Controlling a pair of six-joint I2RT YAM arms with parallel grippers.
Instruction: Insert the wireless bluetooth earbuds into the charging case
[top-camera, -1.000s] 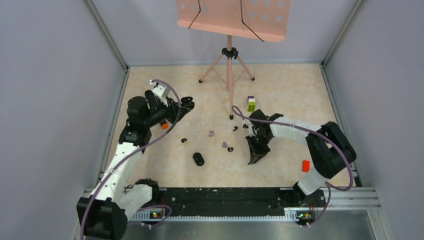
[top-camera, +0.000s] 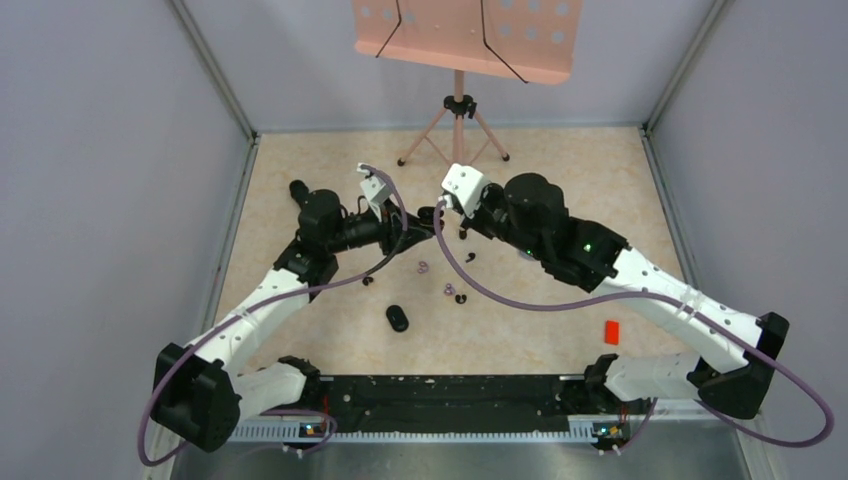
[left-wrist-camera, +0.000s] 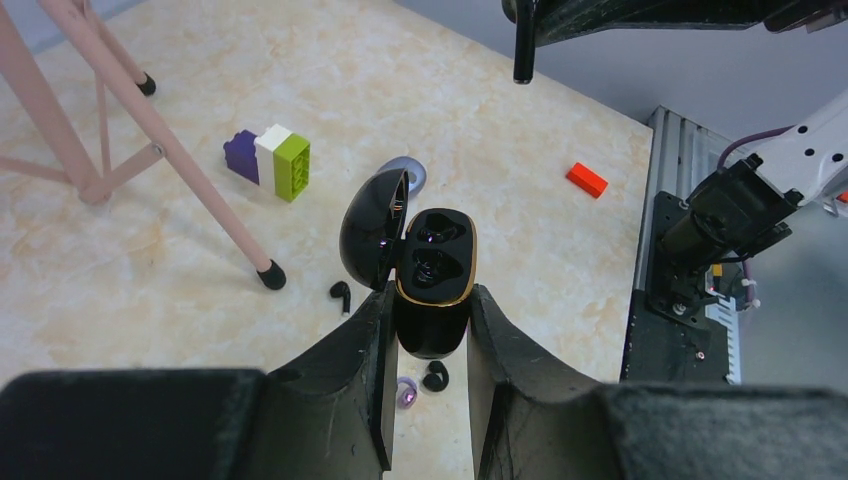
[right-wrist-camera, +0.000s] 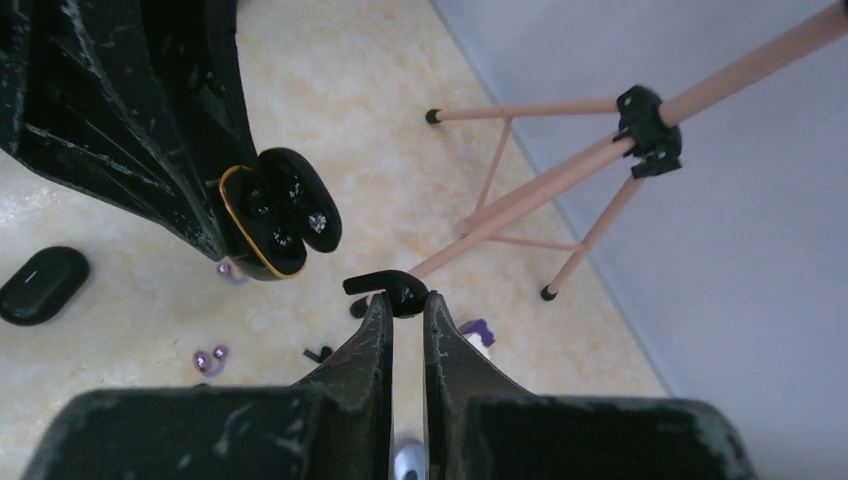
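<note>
An open black charging case (left-wrist-camera: 433, 290) with a gold rim and two empty-looking wells is held upright between the fingers of my left gripper, its lid (left-wrist-camera: 372, 228) raised. In the right wrist view the case (right-wrist-camera: 262, 225) sits upper left of my right gripper, which is shut on a black earbud (right-wrist-camera: 395, 290), stem pointing left. The top view shows both grippers close together over the middle, the right one largely hidden by its arm.
Loose earbuds (top-camera: 460, 298), a black oval object (top-camera: 397, 318) and a red block (top-camera: 611, 331) lie on the table. Coloured blocks (left-wrist-camera: 268, 160) stand beside the pink tripod (left-wrist-camera: 170, 165). The front middle of the table is fairly clear.
Both arms have moved toward the middle: the left carries the case rightward, the right has risen from low on the table and swung left toward it.
</note>
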